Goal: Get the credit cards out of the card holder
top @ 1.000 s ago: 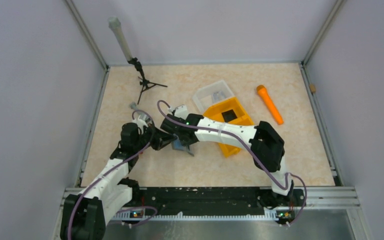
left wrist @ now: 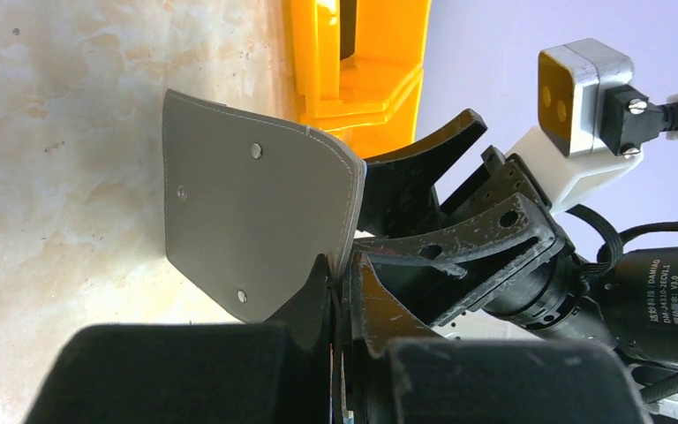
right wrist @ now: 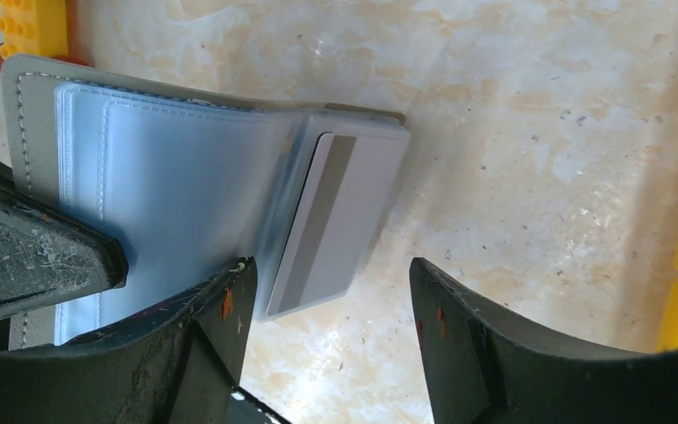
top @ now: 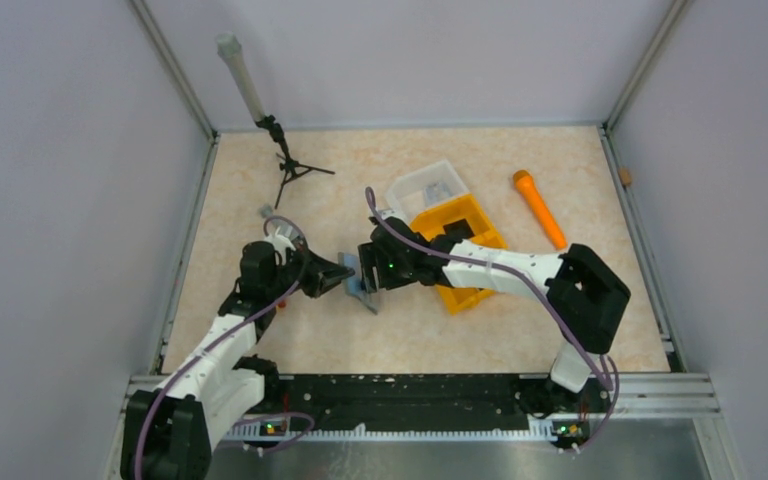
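Observation:
A grey card holder (left wrist: 256, 203) with stitched edges and small metal studs hangs over the table, my left gripper shut on its edge. Its inside (right wrist: 168, 185) in the right wrist view is pale blue and clear, spread partly open. A white card (right wrist: 340, 221) with a dark stripe shows at the holder's right side, under clear plastic at least in part. My right gripper is open; one of its fingers lies in front of the holder's lower part, and the card's lower end shows between the fingertips. Whether they touch it, I cannot tell.
A yellow bin (top: 480, 222) and a clear container (top: 428, 190) stand behind and right of the grippers. An orange microphone (top: 540, 208) lies farther right, a black tripod (top: 290, 165) at the back left. The front of the table is mostly bare.
The left arm has risen a little, and more of the card holder shows from above.

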